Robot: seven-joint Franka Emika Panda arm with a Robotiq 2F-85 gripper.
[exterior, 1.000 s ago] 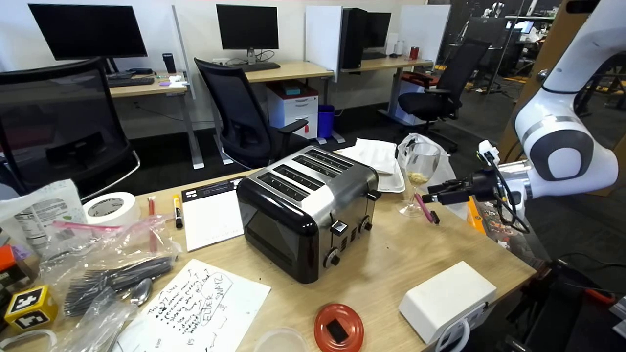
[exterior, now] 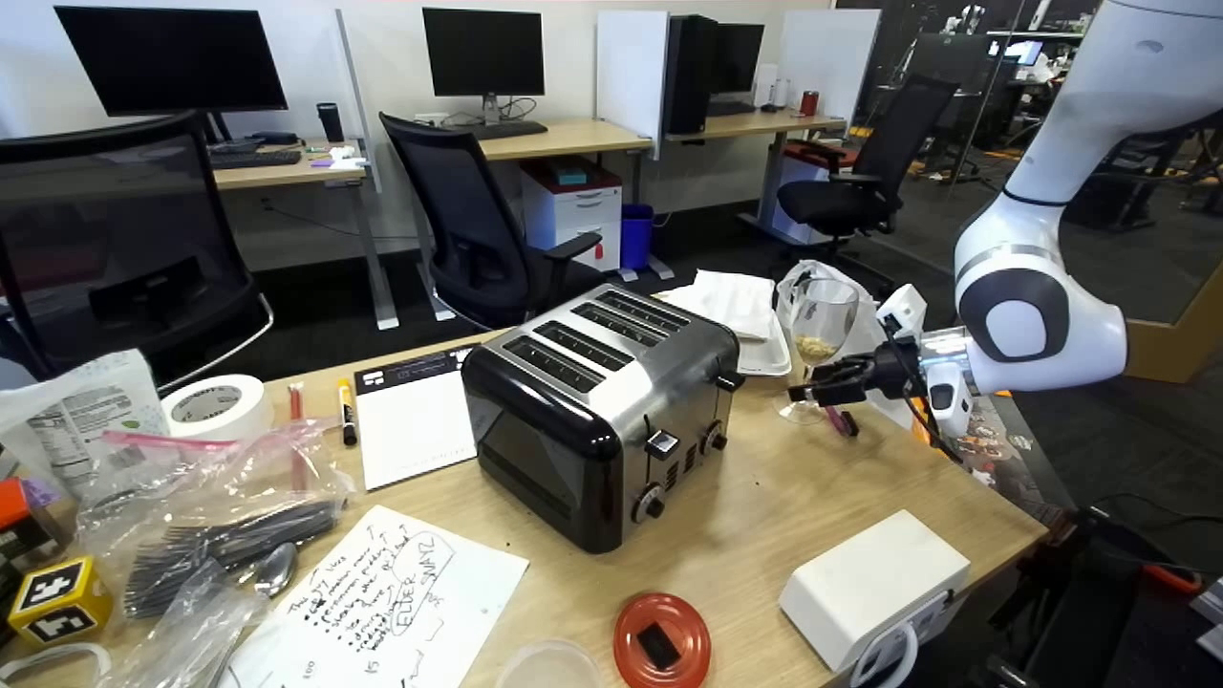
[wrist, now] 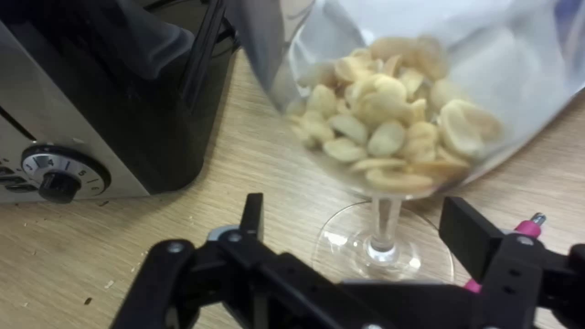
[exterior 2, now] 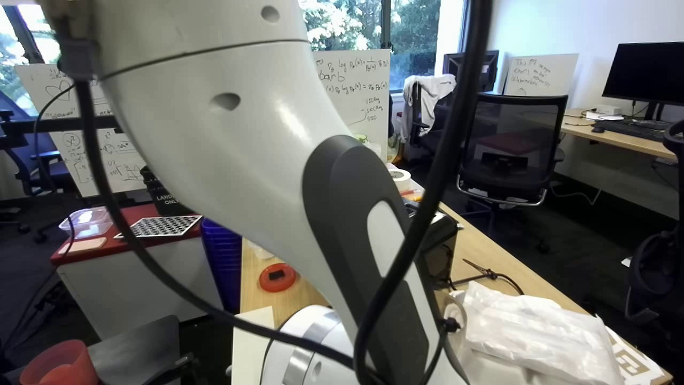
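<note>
A stemmed glass (exterior: 827, 311) partly filled with peanuts (wrist: 384, 118) stands upright on the table at the right of the toaster. In the wrist view its stem (wrist: 385, 222) rises between my spread fingers, below the bowl. My gripper is open and holds nothing; whether a finger touches the stem cannot be told. Exterior view 1 shows the gripper (exterior: 803, 392) low, level with the glass's stem. A pink pen (wrist: 529, 227) lies behind the right finger. In exterior view 2 the arm hides the gripper and most of the glass.
A black and steel toaster (exterior: 608, 401) stands just left of the glass. Behind it lie a white tray (exterior: 770, 357) and plastic bags. A white box (exterior: 877, 579) and a red lid (exterior: 662, 655) sit nearer the front. Bare table lies between toaster and white box.
My gripper has moved left in exterior view 1, closer to the glass, and now overlaps its stem and the pen. The glass stands where it was.
</note>
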